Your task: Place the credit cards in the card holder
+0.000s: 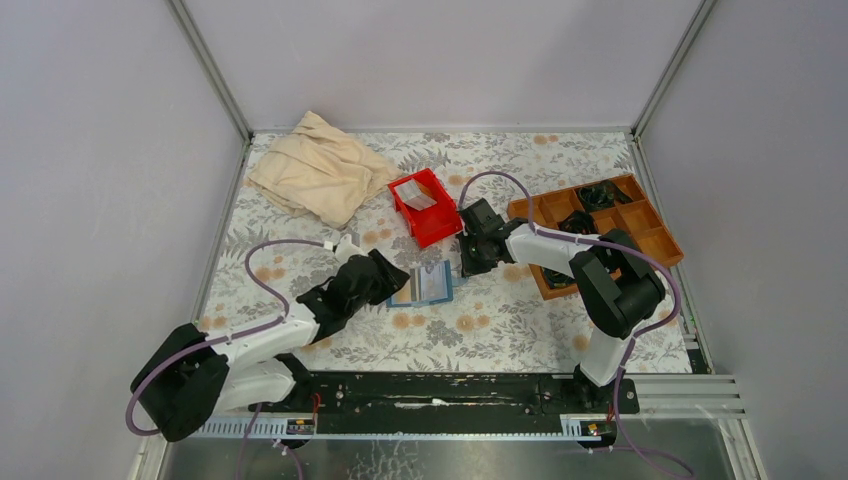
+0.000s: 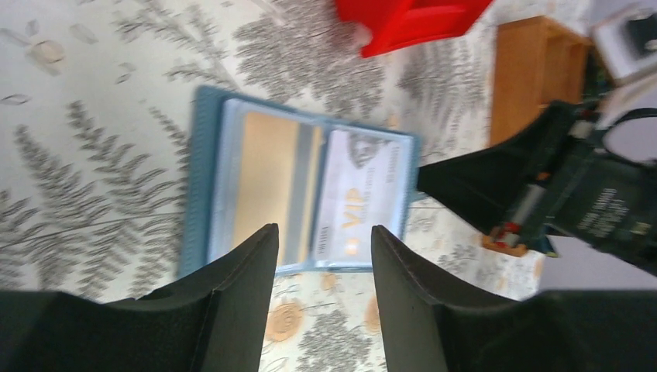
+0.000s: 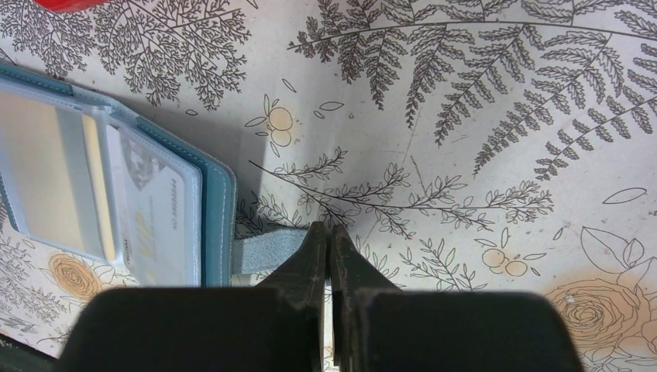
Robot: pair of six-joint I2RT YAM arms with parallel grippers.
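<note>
The blue card holder [image 1: 432, 284] lies open flat on the patterned table, with a white VIP card [image 2: 358, 194] in its right sleeve and a beige panel [image 2: 263, 186] on the left. My left gripper is open just over the holder's near left side, nothing between its fingers. My right gripper is shut at the holder's right edge, its tips at the blue strap [image 3: 267, 249]; whether the strap is pinched between them is hard to tell.
A red tray [image 1: 432, 226] with a white item inside stands behind the holder. A beige cloth [image 1: 315, 170] lies at the back left. An orange compartment box [image 1: 650, 235] with black items is at the right. The front left table is fairly clear.
</note>
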